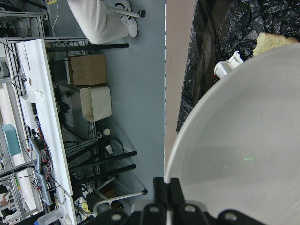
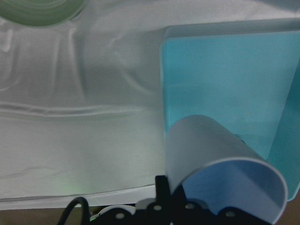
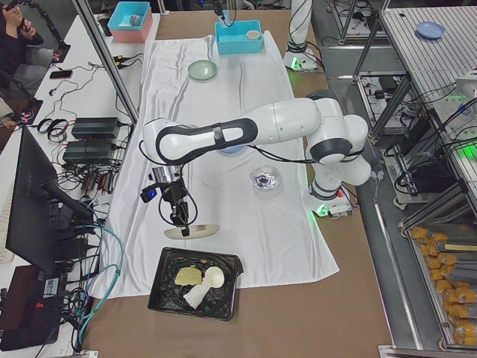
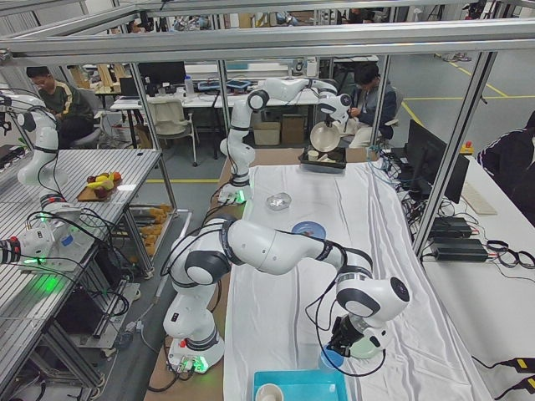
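My left gripper [image 3: 182, 227] is shut on the rim of a cream plate [image 1: 243, 140], held tilted just beyond the near edge of a black-lined tray [image 3: 168, 298], which holds bread [image 3: 188, 276] and white crumpled items [image 3: 198, 294]. At the other end, my right gripper is shut on a light blue cup [image 2: 206, 145], held over or beside a turquoise bin [image 2: 225, 75] containing a white cup [image 4: 268, 394].
A green plate [image 3: 202, 69], a blue plate [image 4: 308, 228] and a clear foil-like container [image 3: 265, 177] stand on the white cloth. The cloth's middle is otherwise fairly clear. A monitor and cables line one side.
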